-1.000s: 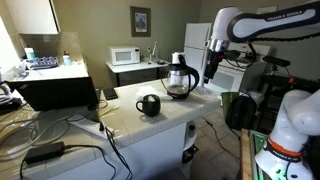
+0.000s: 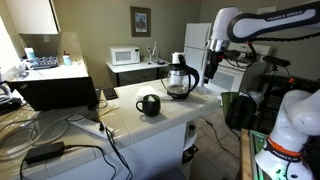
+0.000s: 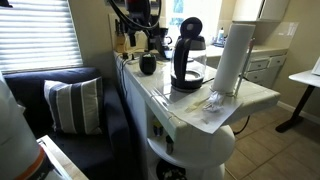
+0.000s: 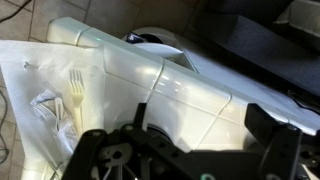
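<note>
My gripper (image 2: 209,76) hangs in the air at the right side of the counter, near the kettle (image 2: 180,82). In the wrist view the gripper points down with its fingers wide apart; it is open and holds nothing. Below it lies the white tiled counter (image 4: 190,92). A pale fork (image 4: 77,90) and crumpled clear wrappers (image 4: 46,104) rest on a white paper sheet (image 4: 30,62) to the left. A dark mug (image 2: 150,105) stands on the counter, apart from the gripper; it also shows in exterior view 2 as a black rounded mug (image 3: 148,65).
Exterior view 2 shows a paper towel roll (image 3: 234,58) upright beside the kettle (image 3: 188,62). Cables (image 2: 112,143) trail over the counter's near left edge. A dark couch (image 3: 95,140) with a striped pillow (image 3: 75,107) stands beside the counter.
</note>
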